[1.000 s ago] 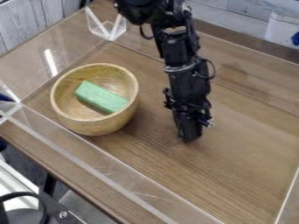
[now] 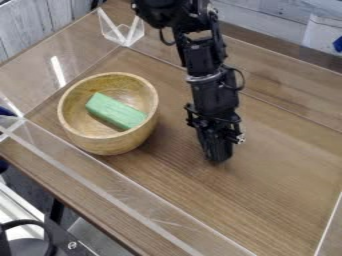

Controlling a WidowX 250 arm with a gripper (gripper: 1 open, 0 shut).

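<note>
A black robot arm hangs from the top centre, its gripper (image 2: 217,145) low over the bare wooden table (image 2: 267,200), right of a round tan bowl (image 2: 83,127). A green block (image 2: 116,111) lies in the bowl. The fingertips are dark and small; whether they are open or shut, or hold anything, I cannot tell.
A clear plastic piece (image 2: 120,28) stands at the top left. A white object (image 2: 323,35) is at the top right corner. Dark cables lie at the bottom left. The table to the right and front is clear.
The arm and gripper have shifted very slightly; the bowl and block look unchanged.
</note>
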